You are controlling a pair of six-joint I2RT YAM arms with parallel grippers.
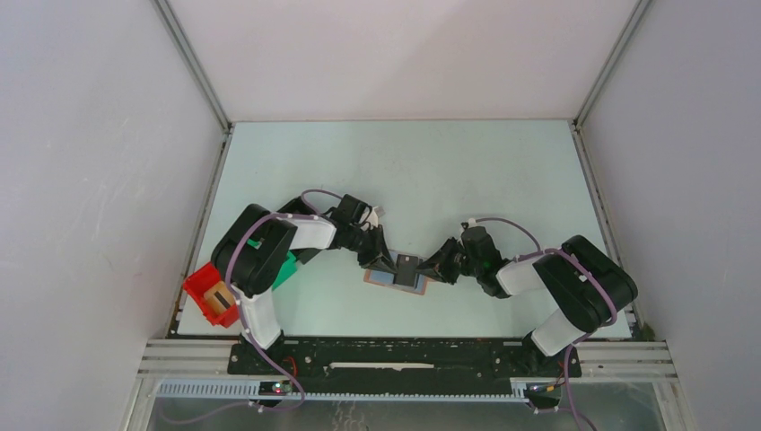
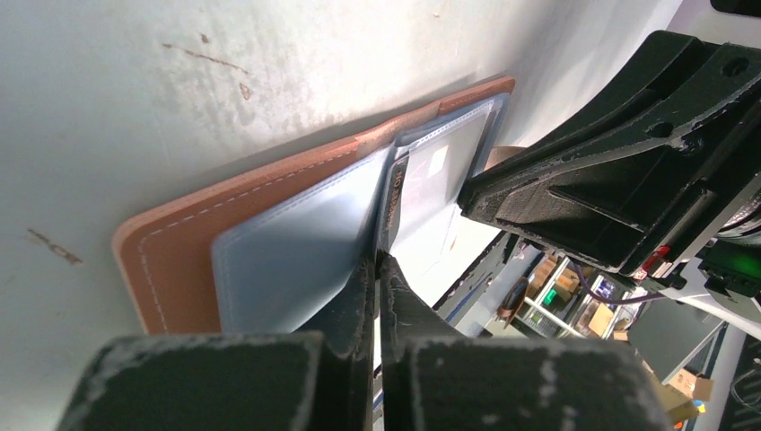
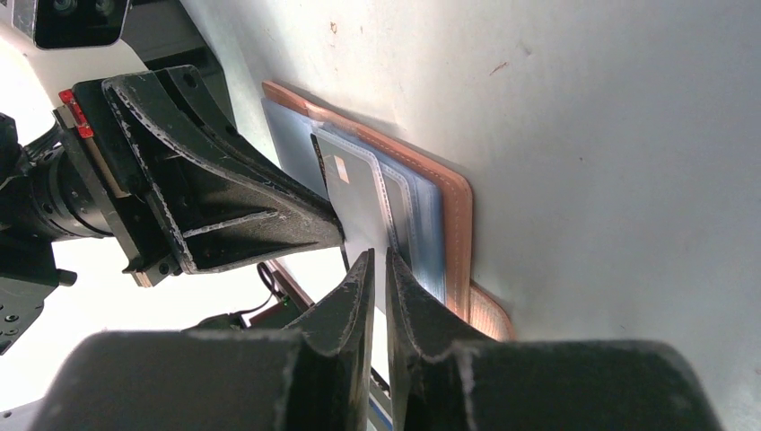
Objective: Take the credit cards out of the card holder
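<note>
The card holder (image 1: 380,277) lies open on the table between both grippers, with a brown cover and clear bluish sleeves. In the left wrist view, a sleeve page (image 2: 446,171) with a dark-edged card stands raised. My left gripper is shut with its tips at that page's edge; whether the film is caught between them cannot be told. The right wrist view shows a grey card (image 3: 354,193) in a sleeve. My right gripper is narrowly open, its tips around or against the sleeve's edge.
At the left stand a red bin (image 1: 196,285) with a brown item in it, a green bin (image 1: 285,269) and a black bin (image 1: 301,206), partly under the left arm. The far half of the table (image 1: 404,162) is clear.
</note>
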